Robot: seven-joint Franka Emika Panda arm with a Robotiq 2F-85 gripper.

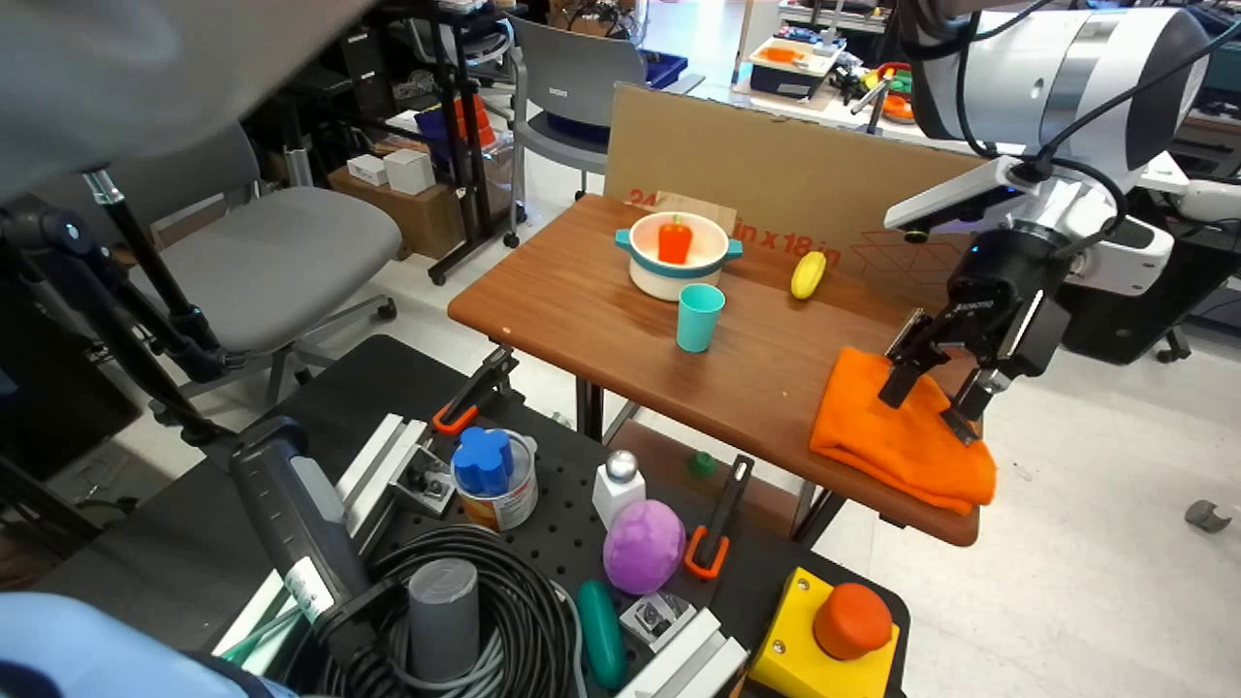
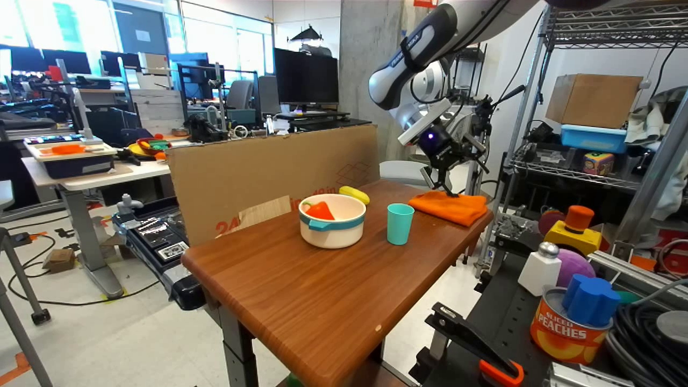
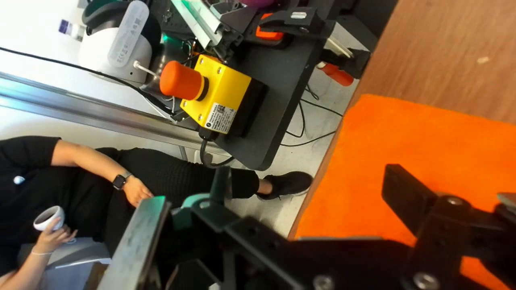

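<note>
An orange folded cloth (image 1: 867, 419) lies at the near right end of the brown table. My gripper (image 1: 927, 408) is low over it, tilted, with its fingers spread apart. In the wrist view one black finger (image 3: 405, 195) is above the cloth (image 3: 435, 135), and the other finger (image 3: 221, 186) is out past the table edge. Nothing shows between them. In exterior view 2 the fingertips (image 2: 448, 189) are close at the cloth (image 2: 445, 205); whether they touch it I cannot tell.
A teal cup (image 1: 699, 316), a white pot (image 1: 663, 279) holding an orange pepper (image 1: 675, 240), and a yellow banana-like item (image 1: 808, 274) stand farther along the table. Cardboard (image 1: 756, 163) walls its back. A seated person (image 3: 159, 169) is close beside the table end.
</note>
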